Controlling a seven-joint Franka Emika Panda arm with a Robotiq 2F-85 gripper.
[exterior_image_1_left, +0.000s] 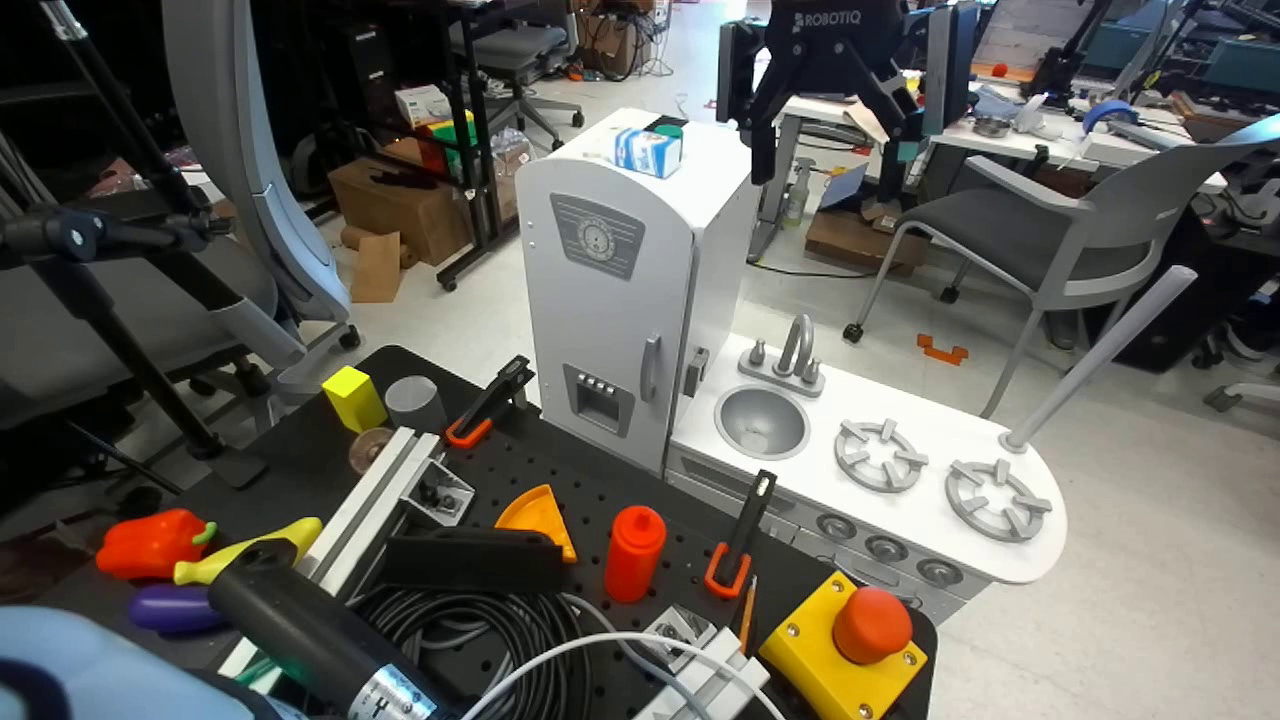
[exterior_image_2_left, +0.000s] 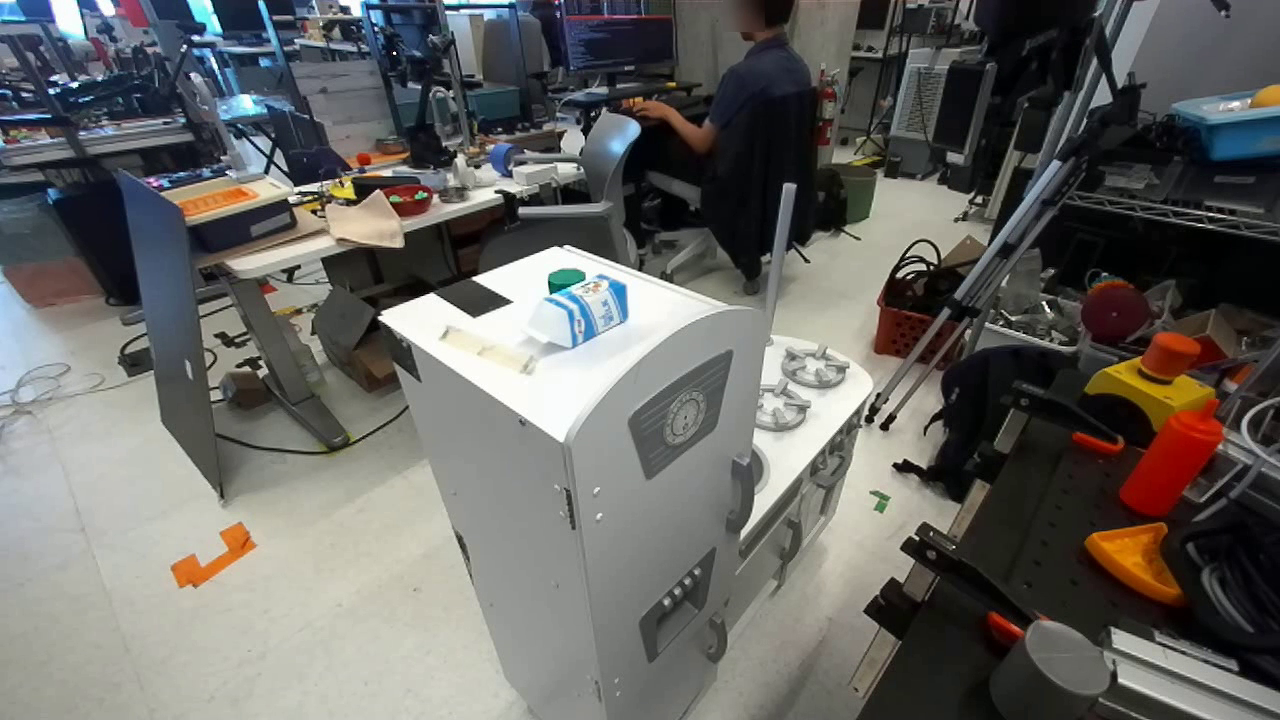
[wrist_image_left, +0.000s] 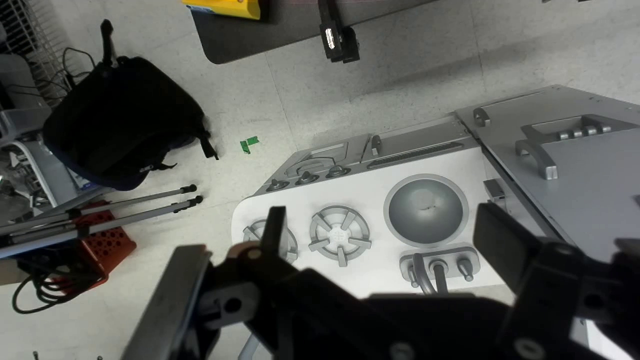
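My gripper (exterior_image_1_left: 828, 186) hangs high over the toy kitchen, its two fingers wide apart with nothing between them. In the wrist view the dark fingers (wrist_image_left: 274, 231) frame the white counter (wrist_image_left: 372, 180), its grey sink (wrist_image_left: 426, 210) and a burner (wrist_image_left: 340, 234). The toy fridge (exterior_image_2_left: 528, 504) stands at the counter's end with its door closed. On the fridge top lies a blue and white milk carton (exterior_image_2_left: 578, 312) on its side, with a green round thing (exterior_image_2_left: 565, 280) beside it. The gripper touches none of these.
A black pegboard table (exterior_image_1_left: 588, 492) in front of the kitchen holds a red bottle (exterior_image_1_left: 633, 552), an orange wedge (exterior_image_1_left: 539, 520), clamps, cables, toy vegetables and a yellow box with a red button (exterior_image_1_left: 846, 648). A grey post (exterior_image_1_left: 1098, 360) rises from the counter's far end.
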